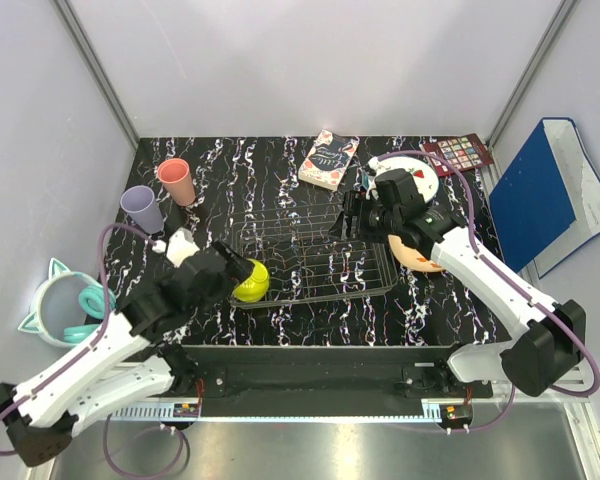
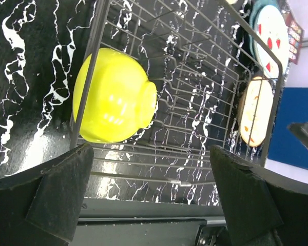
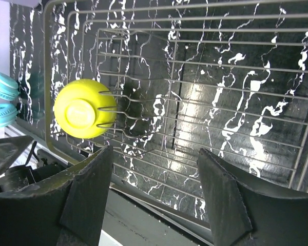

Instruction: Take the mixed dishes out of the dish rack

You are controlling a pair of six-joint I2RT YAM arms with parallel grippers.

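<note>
A yellow bowl [image 1: 252,282] lies on its side in the left end of the wire dish rack [image 1: 320,296]; it shows in the left wrist view [image 2: 110,97] and the right wrist view [image 3: 82,115]. My left gripper [image 1: 235,260] is open just above the bowl and the rack's left edge, empty between its fingers. My right gripper [image 1: 350,215] hangs open over the right part of the rack, also empty. The rest of the rack looks empty.
Purple cup [image 1: 141,207] and pink cup [image 1: 176,180] stand back left, a book [image 1: 328,158] at the back. Plates [image 1: 415,255] lie right of the rack, partly under my right arm. A blue folder [image 1: 530,195] stands far right.
</note>
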